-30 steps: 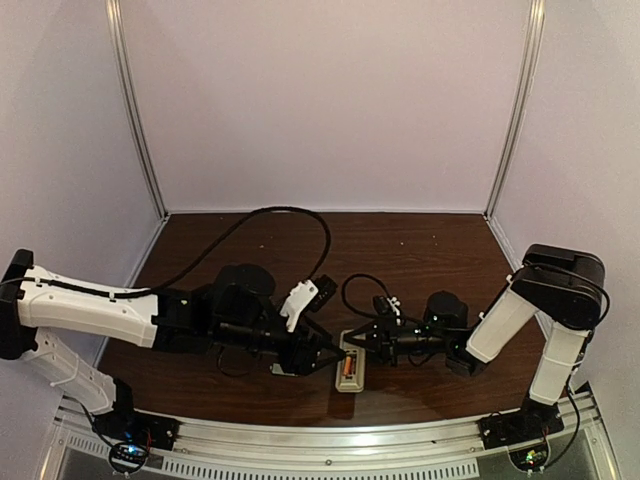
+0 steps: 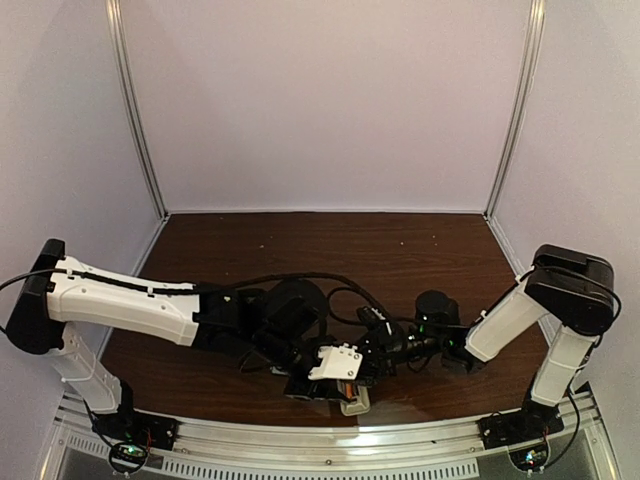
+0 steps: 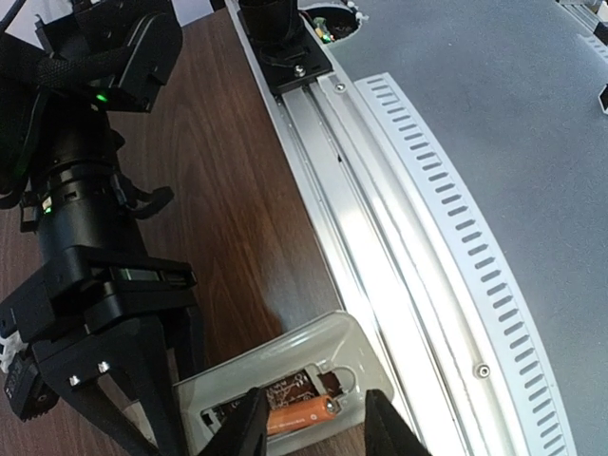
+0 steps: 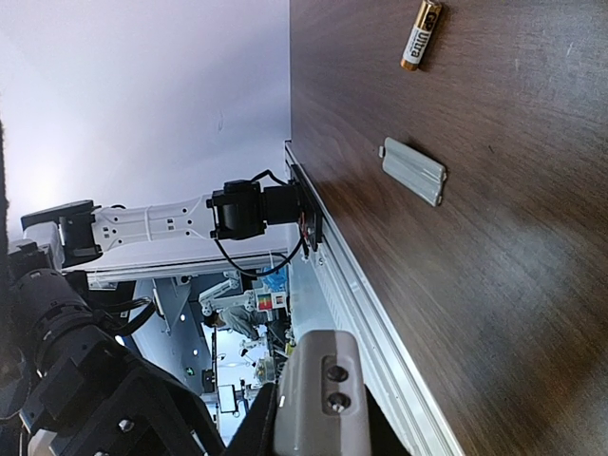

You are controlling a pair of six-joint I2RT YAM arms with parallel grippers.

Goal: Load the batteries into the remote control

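Note:
The remote control [image 3: 347,342] is held up off the table, back-up, near the front rail, its compartment holding an orange battery [image 3: 294,413]. My right gripper is shut on the remote's end. My left gripper is over the compartment, fingers apart around the battery's area; whether they touch it I cannot tell. In the right wrist view a loose battery [image 4: 418,38] and the grey battery cover [image 4: 413,171] lie on the wood. In the top view my left gripper largely hides the remote.
The front aluminium rail [image 3: 351,218] runs beside the remote. Both arms crowd the front middle of the table; the back of the tabletop [image 2: 300,240] is clear.
My left arm has moved right and swung over the remote, covering it. The remote and right gripper have shifted slightly toward the front edge.

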